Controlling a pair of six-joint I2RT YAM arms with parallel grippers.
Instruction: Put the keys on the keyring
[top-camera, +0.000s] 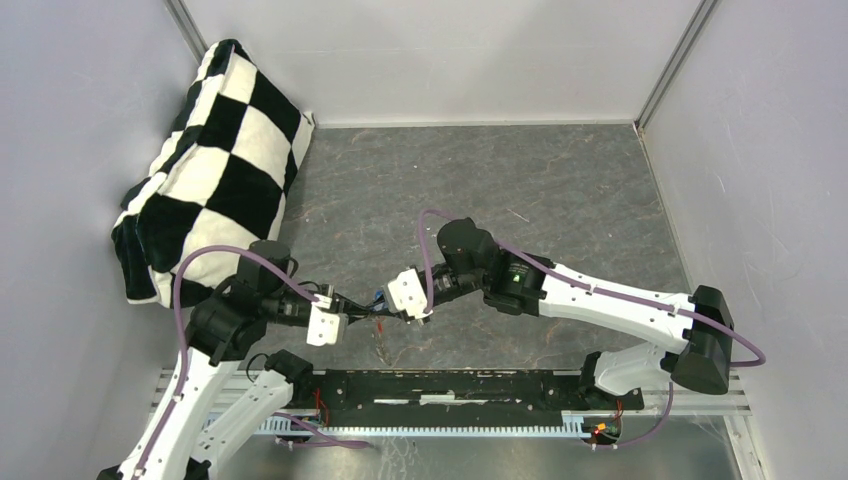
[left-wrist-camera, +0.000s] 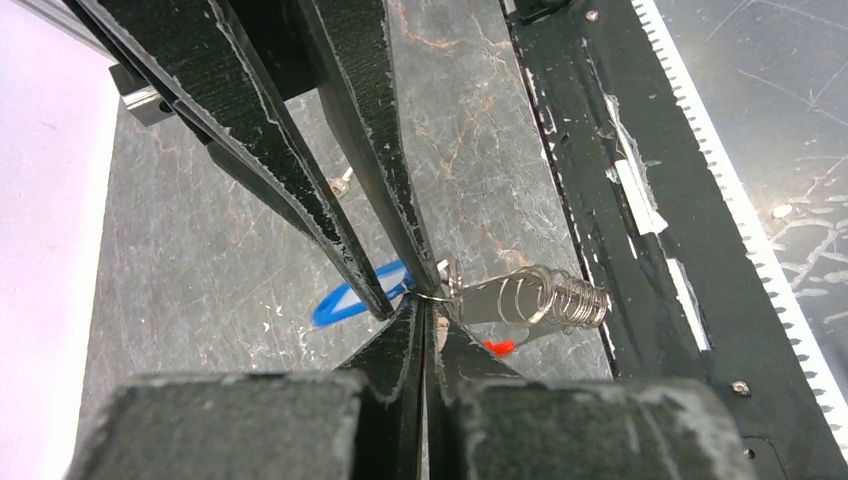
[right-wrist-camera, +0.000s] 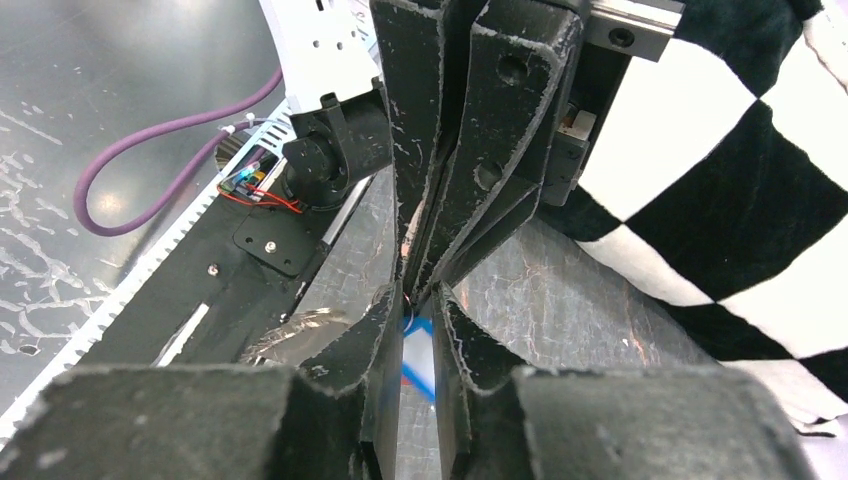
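Observation:
In the left wrist view my left gripper is shut, with a thin wire loop of the keyring at its tips. The keyring's silvery coil extends to the right of them. A blue key tag lies on the other side, by the tips of my right gripper, and a red tag shows below the coil. My right gripper comes in from above, fingers slightly apart, close against the left tips. In the right wrist view, blue shows through its gap; whether it touches the tag is hidden.
A checkered black-and-white cushion leans at the left wall. A black rail runs along the front edge. The grey tabletop is clear behind the arms. A small brassy piece shows beyond the right fingers.

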